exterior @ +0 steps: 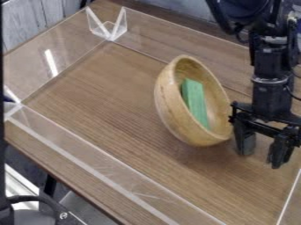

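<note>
A tan wooden bowl point(177, 88) lies tilted on the wooden table point(94, 88), with a green block point(195, 104) inside it. My black gripper point(261, 141) is low at the right, just beside the bowl's lower right, its fingers apart near the table, with nothing seen between them.
A small clear, angular object point(107, 26) sits at the back left. Dark cables or equipment point(30, 211) show at the lower left corner. The table's left and front areas are free.
</note>
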